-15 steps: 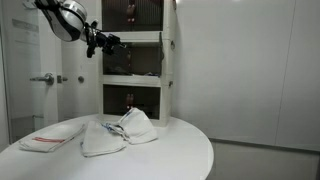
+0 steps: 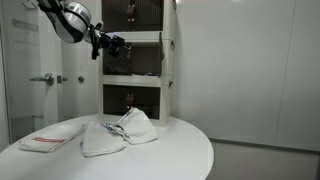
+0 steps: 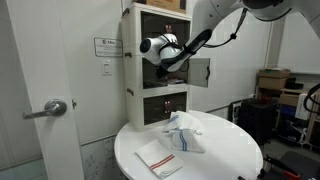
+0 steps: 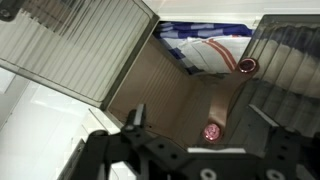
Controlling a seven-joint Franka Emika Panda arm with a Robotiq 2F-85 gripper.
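Observation:
High in front of a cabinet with dark door panels (image 2: 131,98), my gripper (image 2: 120,45) hangs at the level of its upper compartments. In the wrist view the black fingers (image 4: 138,116) stand well apart at the lower edge, so the gripper is open, and no held thing shows between them. Beyond them is a white folded cloth with blue and red markings (image 4: 208,50), beside ribbed translucent panels (image 4: 90,45). Two reddish-brown round knobs (image 4: 247,65) are joined by a brown strip. Whether the fingers touch the cabinet cannot be made out.
Below, a round white table (image 2: 165,155) bears several white cloths (image 2: 102,139), one with a red stripe (image 3: 158,156). An opened door panel (image 3: 198,71) juts from the cabinet. A door with a lever handle (image 3: 52,108) stands at the left. The table's front is clear.
My gripper has shifted slightly to the right in front of the cabinet in exterior view 1. The cloths on the table have not moved.

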